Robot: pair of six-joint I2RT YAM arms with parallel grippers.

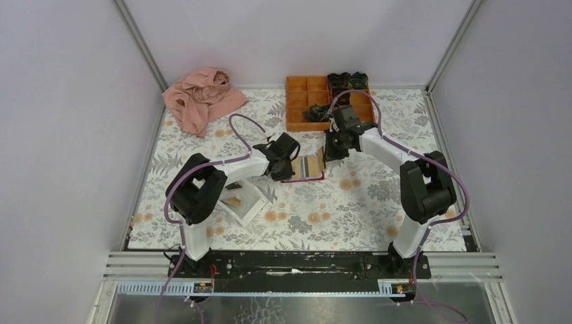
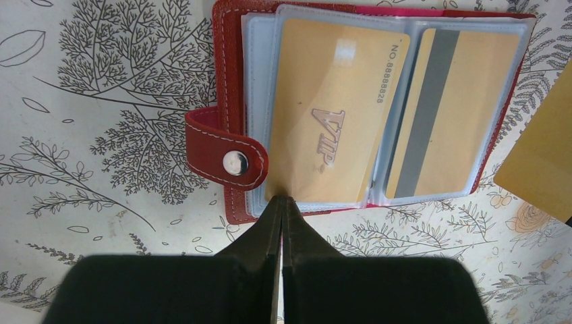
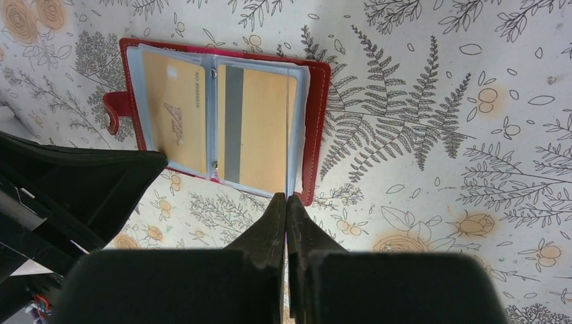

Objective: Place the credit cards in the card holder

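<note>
The red card holder (image 2: pixel 233 74) lies spread open on the table, with gold cards in both of its clear sleeves. A gold card with a grey stripe (image 2: pixel 465 108) sits in the right-hand sleeve. My left gripper is shut, its tips against the lower edge of the left-hand gold card (image 2: pixel 344 88); nothing shows between them. My right gripper is shut on another gold card, which stands edge-on as a thin line over the striped card in the right wrist view.
A white tray (image 1: pixel 257 209) with a gold card (image 1: pixel 233 201) and a dark piece stands under the left arm. An orange compartment box (image 1: pixel 295 126) with dark items is at the back, a pink cloth (image 1: pixel 202 101) at back left. The front table is clear.
</note>
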